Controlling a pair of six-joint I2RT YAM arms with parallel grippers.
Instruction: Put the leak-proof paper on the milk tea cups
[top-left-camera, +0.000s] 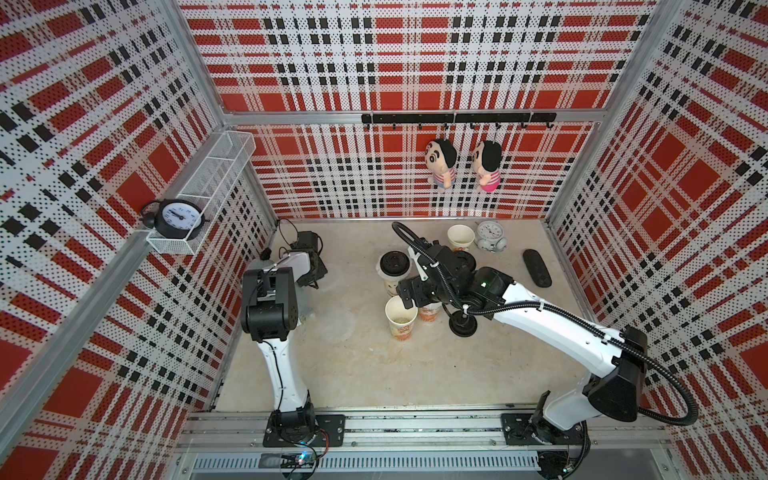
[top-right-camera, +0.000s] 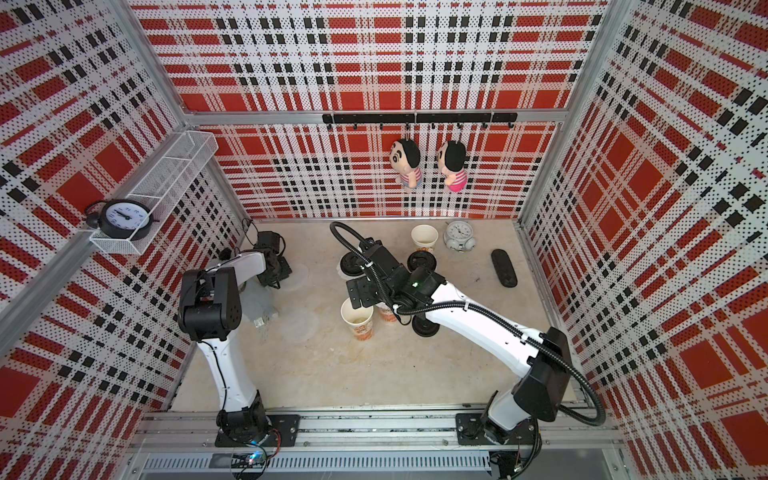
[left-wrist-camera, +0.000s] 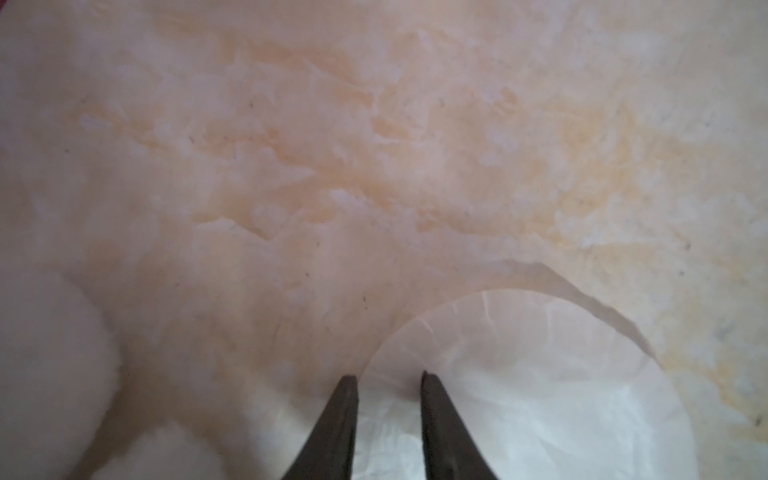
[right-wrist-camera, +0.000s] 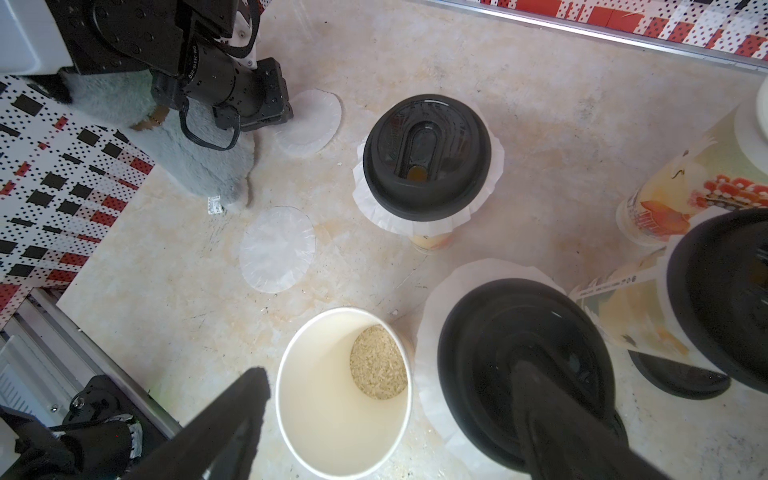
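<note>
In the left wrist view, my left gripper stands at the near edge of a round translucent paper (left-wrist-camera: 544, 384). Its dark fingertips are a little apart, with the paper's edge seen in the gap; whether they touch it is unclear. A second paper disc (right-wrist-camera: 277, 249) lies flat on the table. My right gripper is open, above an uncovered paper cup (right-wrist-camera: 296, 400) with a grainy filling. Beside it, a cup with a black lid (right-wrist-camera: 512, 352) has paper sticking out under the lid. Another lidded cup (right-wrist-camera: 428, 156) shows a similar paper rim.
A third lidded cup (right-wrist-camera: 728, 296) and a loose black lid (right-wrist-camera: 680, 376) lie to the right. An empty-looking cup (top-left-camera: 461, 235), a small clock (top-left-camera: 490, 236) and a dark case (top-left-camera: 537, 268) stand farther back. A grey plush (right-wrist-camera: 200, 160) lies beneath the left arm. The front middle is clear.
</note>
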